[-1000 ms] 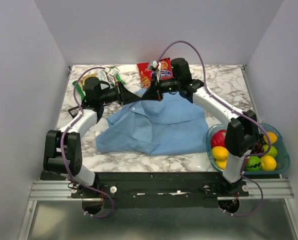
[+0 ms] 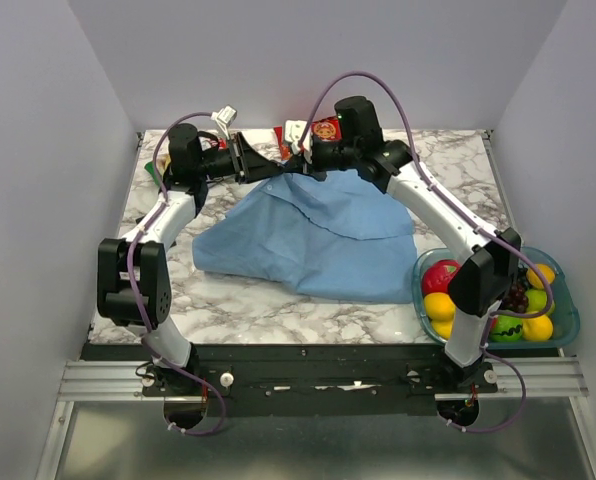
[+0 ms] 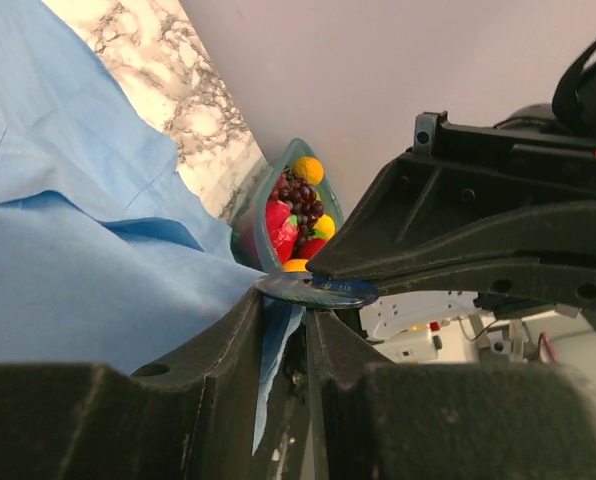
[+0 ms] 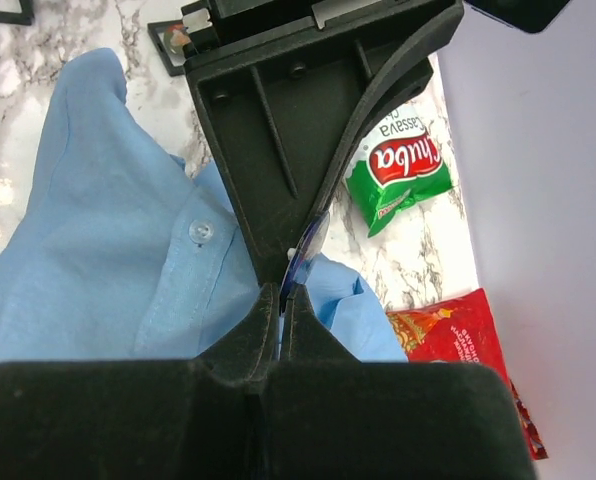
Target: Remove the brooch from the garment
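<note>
In the top view, the blue garment (image 2: 318, 235) spreads over the table, its far part drawn up to where both grippers meet. A thin, glossy dark-blue brooch (image 3: 316, 291) shows edge-on beside raised cloth in the left wrist view. My right gripper is shut, and the rim of the brooch (image 4: 305, 252) runs in between its fingertips. Just below the brooch, my left gripper stands partly open, with fingers apart and a fold of cloth in the gap. Whether the brooch is still fastened to the cloth cannot be seen.
A teal basin (image 2: 570, 305) of fruit stands at the front right. Behind the garment lies a red snack bag (image 2: 327, 130); a green bag (image 4: 396, 165) shows in the right wrist view. Marble table (image 2: 253, 317) is bare in front of the garment.
Both grippers have moved toward the back of the table and stay close together. The garment's far part has been drawn back with them.
</note>
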